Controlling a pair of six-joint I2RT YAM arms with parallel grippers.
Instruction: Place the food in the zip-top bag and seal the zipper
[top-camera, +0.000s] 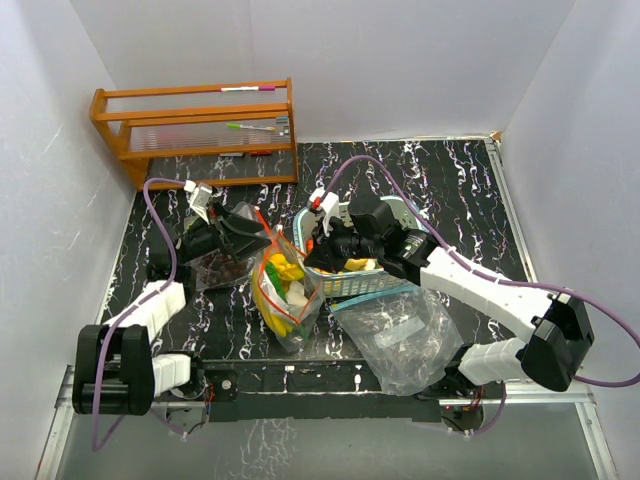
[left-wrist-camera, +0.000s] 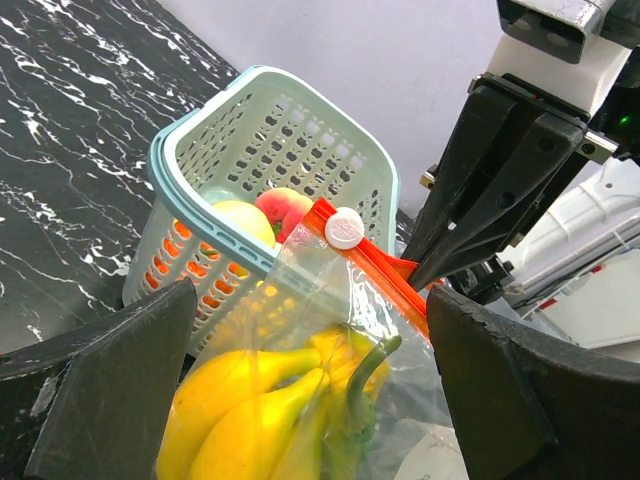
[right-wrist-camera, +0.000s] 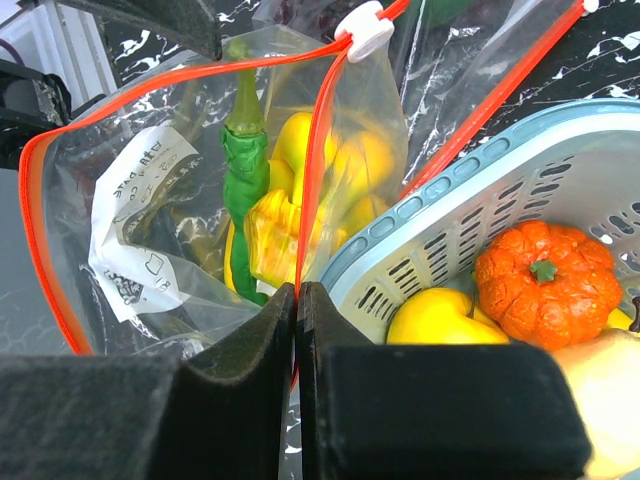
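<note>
An upright zip bag (top-camera: 282, 295) with a red zipper holds bananas (left-wrist-camera: 255, 415), a green pepper (right-wrist-camera: 244, 180) and other yellow and white items. My right gripper is shut on the red zipper rim at the bag's right side. My left gripper stands open at the bag's top, with the white slider (left-wrist-camera: 344, 227) and rim between and beyond its fingers. The basket (left-wrist-camera: 190, 150) behind holds an orange pumpkin (right-wrist-camera: 548, 285), a yellow pepper (right-wrist-camera: 440, 320) and other food.
A clear bag (top-camera: 400, 340) lies flat at front right. Another red-zipper bag (top-camera: 215, 268) with dark contents lies at left. A wooden rack (top-camera: 195, 180) stands at back left. The back right table is clear.
</note>
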